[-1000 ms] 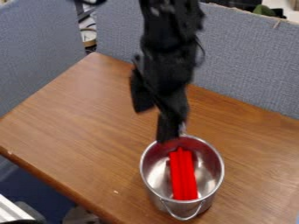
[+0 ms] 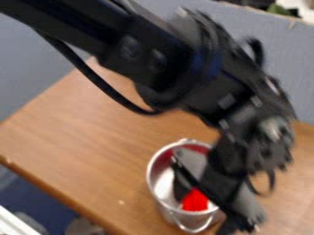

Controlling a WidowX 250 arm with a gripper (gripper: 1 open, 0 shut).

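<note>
A silver metal bucket point(image 2: 163, 184) with a handle stands on the wooden table, holding a red object point(image 2: 194, 200), partly hidden. My gripper point(image 2: 211, 197) is low at the bucket's right side, with a dark finger reaching into the bucket over the red object. It is blurred, and the arm covers much of the bucket's right half. The gripper is open, as far as the spread fingers show.
The wooden table point(image 2: 73, 138) is clear to the left of the bucket. Grey padded walls point(image 2: 276, 55) line the back and left side. A dark gap and white edge lie beyond the near left table edge.
My arm has come down and right from above the bucket to reach into and beside it, hiding more of the red object.
</note>
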